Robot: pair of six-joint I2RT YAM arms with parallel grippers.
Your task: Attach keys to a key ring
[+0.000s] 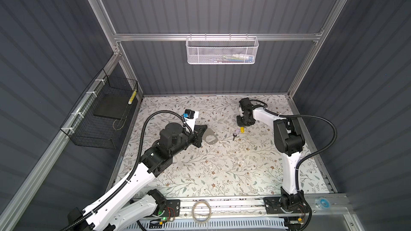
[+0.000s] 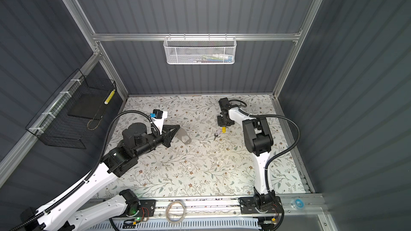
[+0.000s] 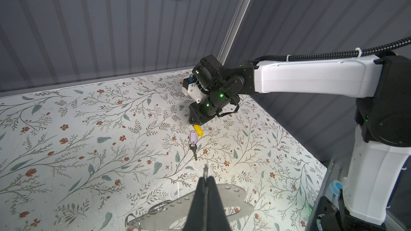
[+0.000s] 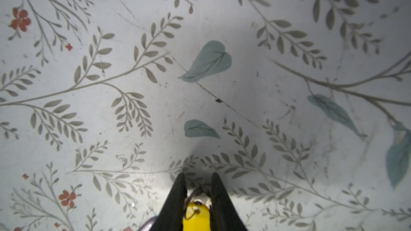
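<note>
A key with a lilac tag point(image 3: 193, 136) lies on the table beside a yellow tag point(image 3: 197, 130). My right gripper is down over the yellow tag, part open, with a metal ring point(image 4: 192, 196) and the tag's top between its fingers; whether it grips them I cannot tell. My left gripper is shut above the table at left, holding up a grey plate with a hole point(image 3: 231, 199) and metal rings, which hangs from its tips.
A white mesh basket point(image 1: 221, 49) hangs on the back wall, a black wire basket point(image 1: 92, 132) on the left wall. The middle and front of the table point(image 1: 231, 166) are mostly clear.
</note>
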